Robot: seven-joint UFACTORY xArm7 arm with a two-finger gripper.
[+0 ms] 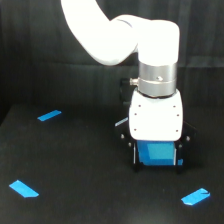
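The white robot arm (155, 45) reaches down from the top of the camera view to the right of centre. Its gripper (155, 160) is low over the dark table, around a blue object (156, 152) that is partly hidden behind the white gripper body. The dark fingers stand on either side of the blue object; whether they press on it is hard to tell.
Blue tape strips lie on the black table (80, 170): one at back left (49, 115), one at front left (24, 189), one at front right (196, 197). The left and front of the table are otherwise clear. A dark curtain hangs behind.
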